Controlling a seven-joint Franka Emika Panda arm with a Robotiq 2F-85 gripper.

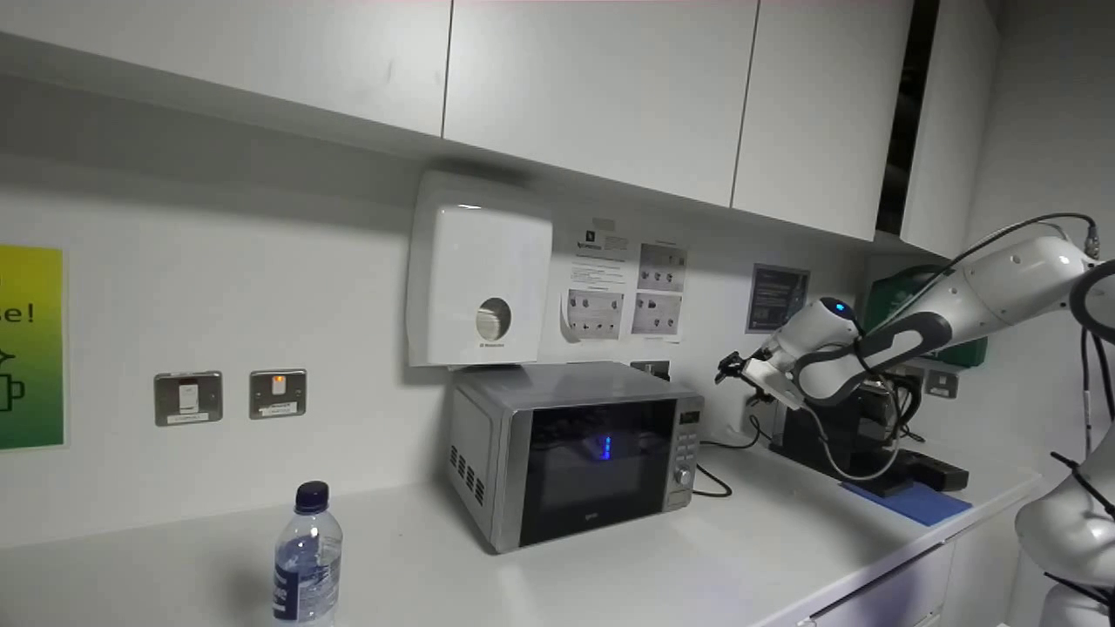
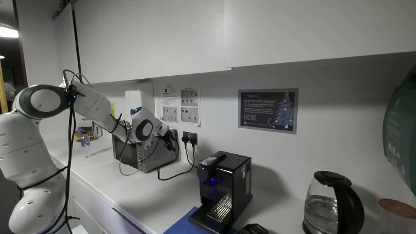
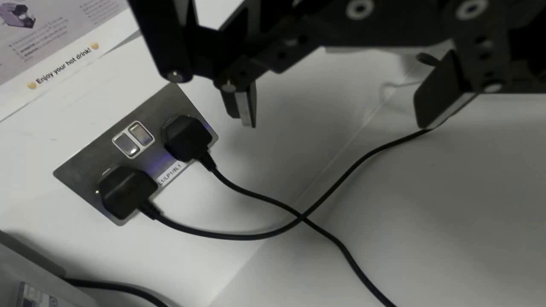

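My gripper is open, and its two fingers stand well apart with nothing held between them. Beyond it in the wrist view, a metal wall socket (image 3: 110, 153) has two black plugs in it, and their black cables (image 3: 245, 237) cross on the way down to the counter. One cable passes behind the tip of the right-hand finger. In exterior view 1 the gripper (image 1: 728, 367) hangs above the counter, to the right of the silver microwave (image 1: 591, 465). Exterior view 2 places the gripper (image 2: 170, 140) just left of the socket (image 2: 190, 137).
A black coffee machine (image 2: 225, 191) and a glass kettle (image 2: 331, 202) stand further right. The water bottle (image 1: 308, 559) is at the counter's left. White cupboards (image 1: 596, 84) hang overhead. Counter space (image 2: 156, 191) in front of the microwave is clear, but a blue mat lies in front of the coffee machine.
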